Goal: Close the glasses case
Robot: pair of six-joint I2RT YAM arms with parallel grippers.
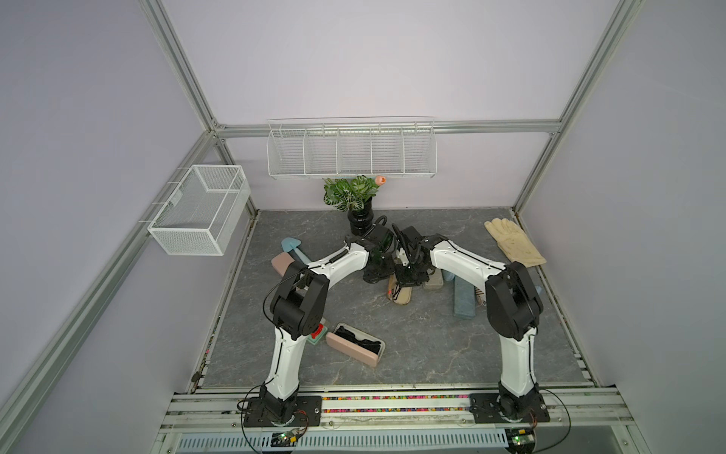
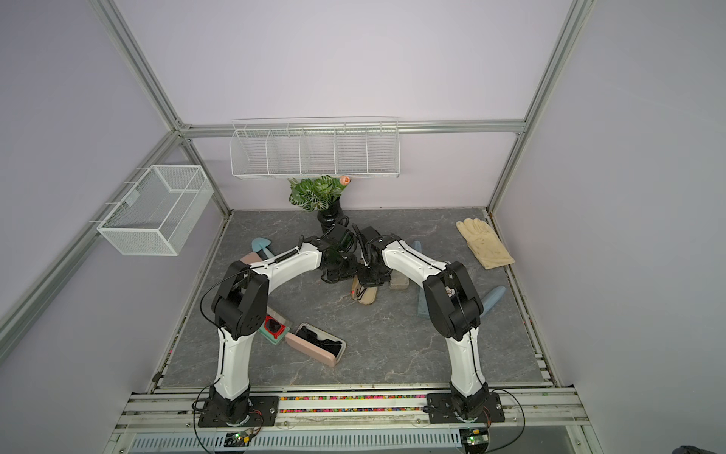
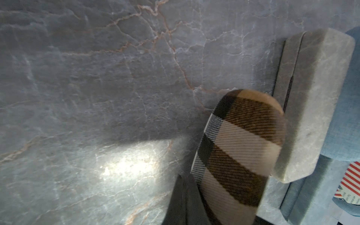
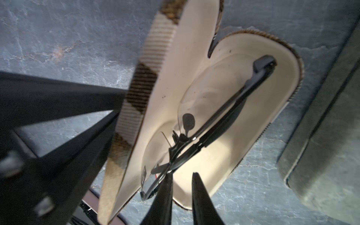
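Observation:
The plaid glasses case [image 3: 240,146] lies at the table's centre, lid partly raised; its cream interior [image 4: 225,157] holds dark-framed glasses [image 4: 210,133]. In the left wrist view my left gripper is shut against the case's plaid outside, nothing visible between its fingers. In the right wrist view my right gripper is over the case's open base, fingers part open with nothing between them. The left gripper's dark body crosses the left of that view, behind the lid. In both top views the two grippers meet over the case and hide much of it.
A grey case [image 3: 311,105] lies beside it, with blue cases [image 1: 463,299] further right. An open pink case [image 1: 351,346] is at the front left, a plant vase [image 1: 360,224] at the back, a glove [image 1: 514,238] at the back right. The front centre-right is clear.

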